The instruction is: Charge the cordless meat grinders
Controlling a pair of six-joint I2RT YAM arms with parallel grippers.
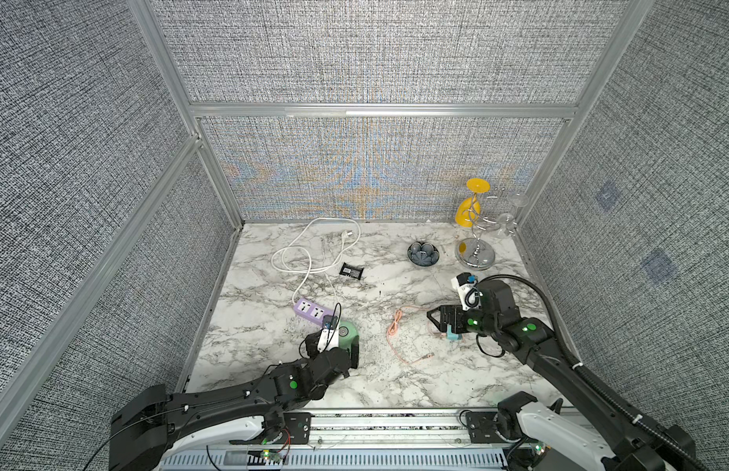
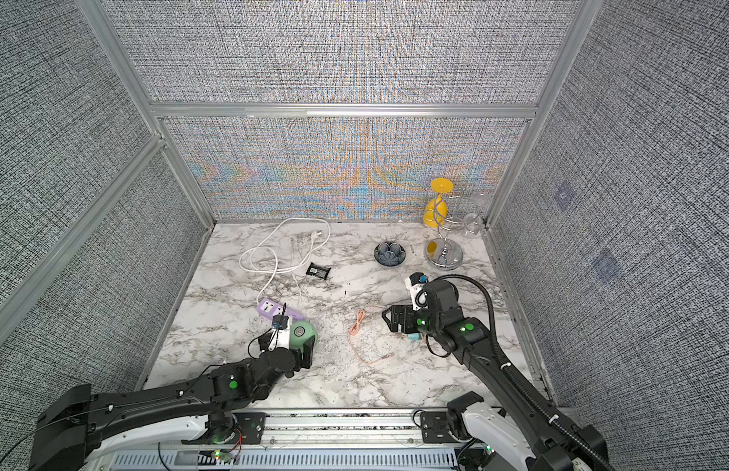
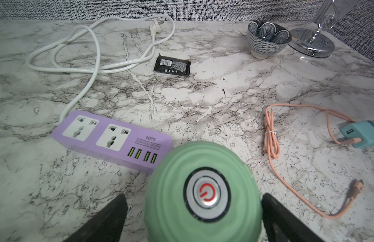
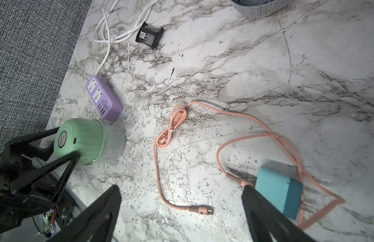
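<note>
A green-topped meat grinder point(image 3: 203, 181) with a clear lower body point(image 4: 113, 143) stands on the table; its power button faces the left wrist camera. My left gripper is open, its fingers on either side of the green top. Right of it lies a pink charging cable point(image 4: 170, 129), its middle bundled and one metal-tipped connector point(image 4: 201, 210) free. A teal charger block point(image 4: 275, 189) sits beside the cable's other plug; whether they are joined I cannot tell. Above the table near them my right gripper hangs open and empty. A purple power strip point(image 3: 114, 139) lies behind the grinder.
The strip's white cord point(image 3: 96, 56) loops toward the back wall, near a small black packet point(image 3: 172, 66). A bowl point(image 3: 268, 39) with a petal pattern inside and a metal stand point(image 1: 475, 252) occupy the back right. The table's centre is mostly clear.
</note>
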